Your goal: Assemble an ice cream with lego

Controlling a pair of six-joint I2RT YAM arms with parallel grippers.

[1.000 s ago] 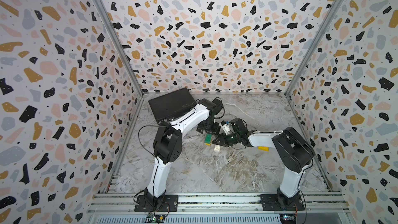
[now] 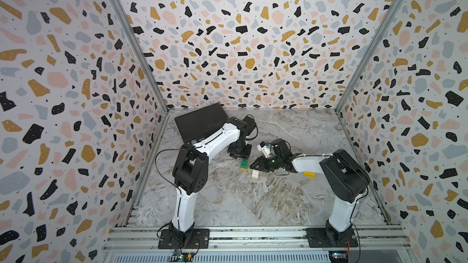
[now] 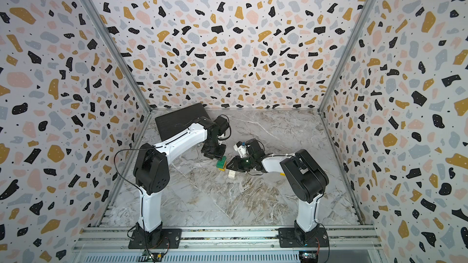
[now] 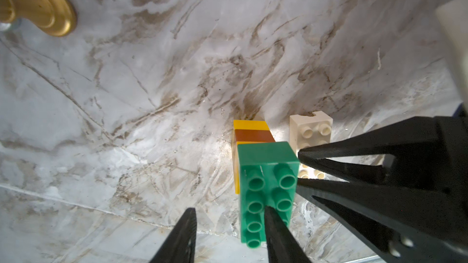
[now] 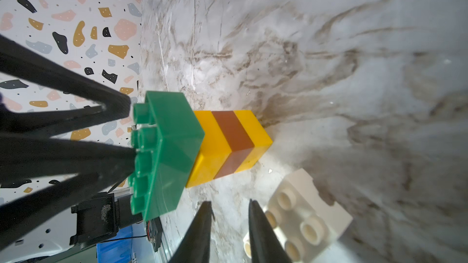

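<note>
A stack of yellow and brown bricks point(image 5: 233, 141) stands on the marble table, topped by a green brick point(image 4: 268, 154) with its studs up. Over it hangs my left gripper, fingers part open, its fingers point(image 4: 182, 233) apart and nothing gripped. One finger overlaps the green studs in the left wrist view. My right gripper is low beside the stack, likewise part open and empty. Close by the stack lies a white brick with a notch in one side, partly behind the right gripper in the left wrist view.
A yellow brick point(image 2: 309, 174) lies to the right, under the right forearm. At the back left is a black flat panel point(image 2: 199, 121). A gold turned object point(image 4: 48, 7) shows at the corner of the left wrist view. The front of the table is clear.
Compared with a second ago, my left gripper has shifted left above the stack. The right arm and bricks look unmoved.
</note>
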